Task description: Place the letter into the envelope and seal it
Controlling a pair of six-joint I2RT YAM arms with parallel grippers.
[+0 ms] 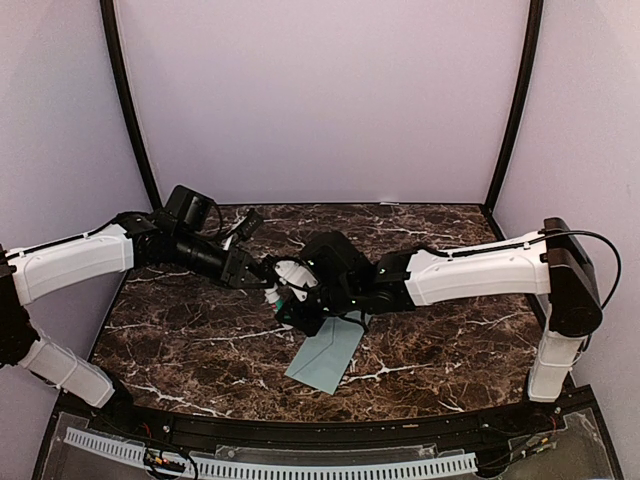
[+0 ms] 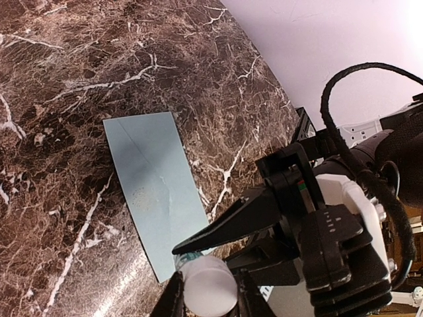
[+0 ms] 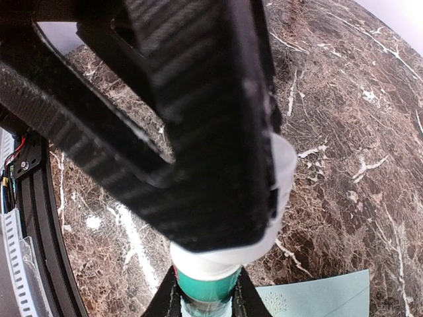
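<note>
A light blue envelope (image 1: 325, 362) lies on the table below the arms, a crease line across it; the left wrist view shows most of the envelope (image 2: 149, 168). No separate letter can be made out. Above it, both grippers grip one small glue-stick-like tube. My left gripper is shut on its round white end (image 2: 210, 297). The teal part (image 3: 208, 287) sits between the fingers of my right gripper, which is shut on it. In the right wrist view, the left gripper's black fingers (image 3: 198, 132) hide much of the white end.
Dark marbled table (image 1: 200, 350) stretches free to the left and right of the envelope. White walls (image 1: 320, 100) stand behind and at both sides. The right arm (image 1: 450, 275) crosses over the table close above the envelope's upper end.
</note>
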